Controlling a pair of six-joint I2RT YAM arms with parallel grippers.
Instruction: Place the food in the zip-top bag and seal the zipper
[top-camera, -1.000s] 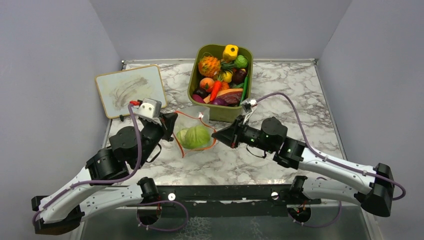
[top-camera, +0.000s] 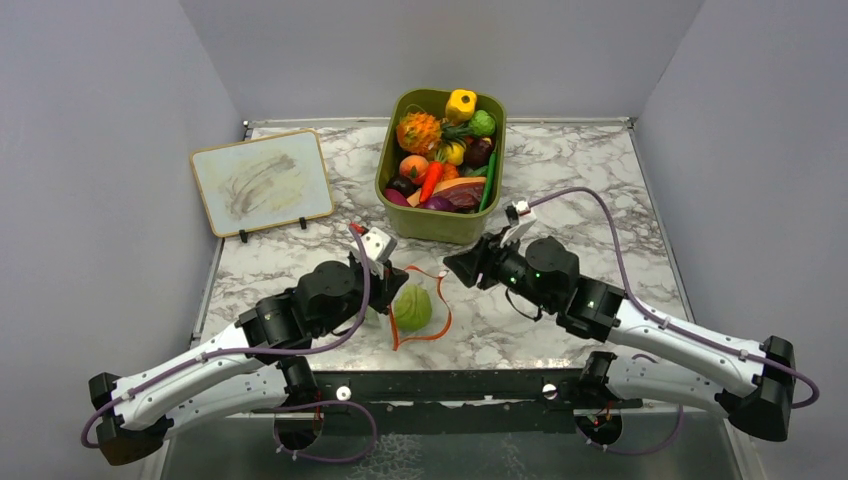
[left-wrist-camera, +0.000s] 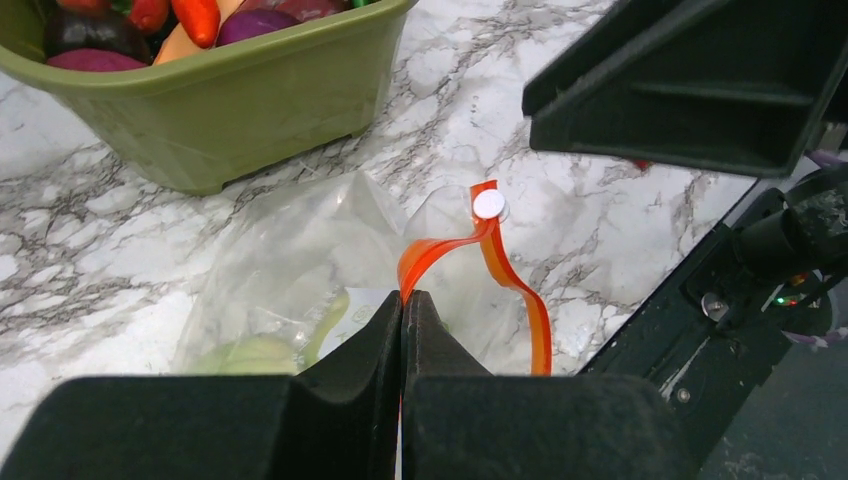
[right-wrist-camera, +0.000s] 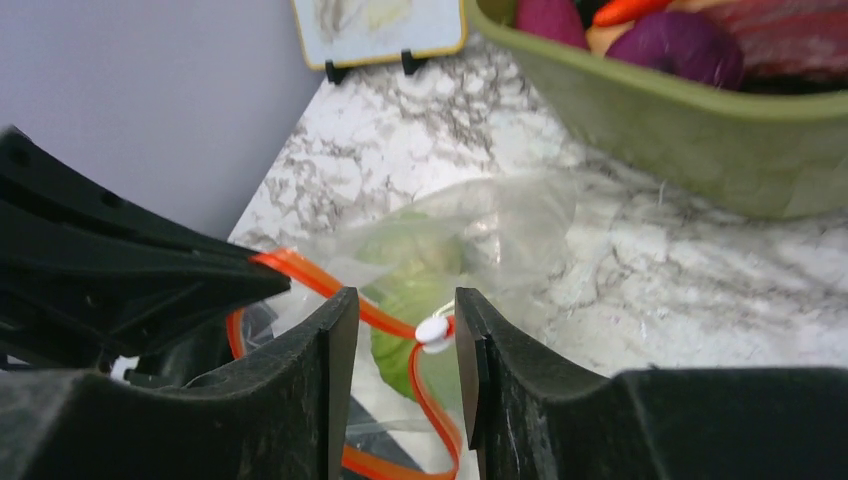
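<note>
The clear bag (left-wrist-camera: 280, 250) lies on the counter with green produce (top-camera: 412, 310) inside. Its orange zipper (left-wrist-camera: 535, 320) has a white slider (left-wrist-camera: 489, 204), clearest in the left wrist view. My left gripper is shut on the orange zipper edge at the bag's left side. My right gripper is part open just right of the bag, its fingertips near the slider in its wrist view, apart from it in the top view.
A green bin (top-camera: 440, 225) full of toy fruit and vegetables stands behind the bag. A whiteboard (top-camera: 262, 180) sits at the back left. The counter's right side is clear.
My left gripper moved right and toward the front with the bag's edge. My right gripper opened and moved up and right, away from the zipper, which it was at.
</note>
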